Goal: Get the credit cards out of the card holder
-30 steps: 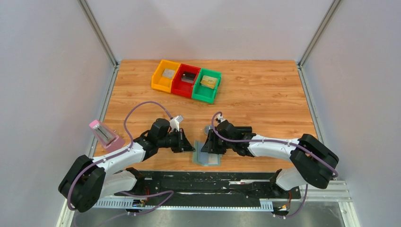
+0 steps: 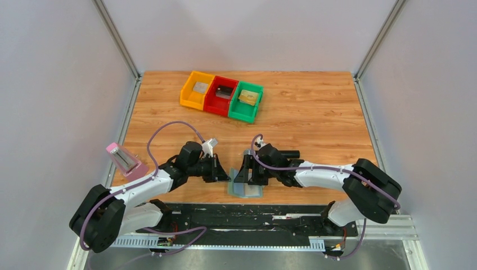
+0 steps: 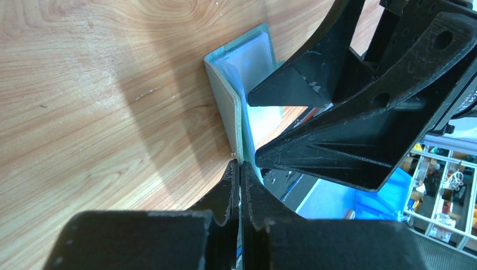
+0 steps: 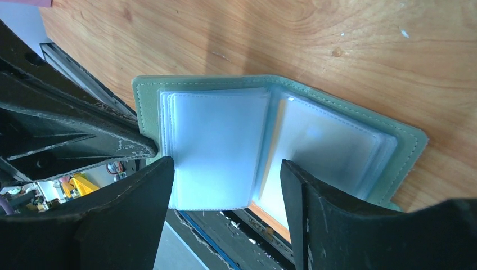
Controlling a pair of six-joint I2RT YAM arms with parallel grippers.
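The pale green card holder (image 4: 410, 143) lies unfolded near the table's front edge, with clear sleeves on both halves. In the right wrist view, one stack of sleeves (image 4: 219, 146) is on the left half and another (image 4: 326, 140) on the right. I cannot tell whether a card sits inside them. My left gripper is shut, its fingertips pinching the thin edge of the holder's cover, which tilts up from the table. Over the sleeves my right gripper stands open, its fingers (image 3: 315, 152) spread and nothing gripped.
Behind the arms stand a yellow bin (image 2: 188, 100), a red bin (image 2: 214, 105) and a green bin (image 2: 242, 114), each with flat pieces inside. A pink object (image 2: 124, 160) is at far left. A black cylinder (image 2: 291, 154) lies behind the right arm. Table at right is clear.
My right gripper has shifted slightly left over the holder, and its fingers are wider apart now. The left arm has barely moved.
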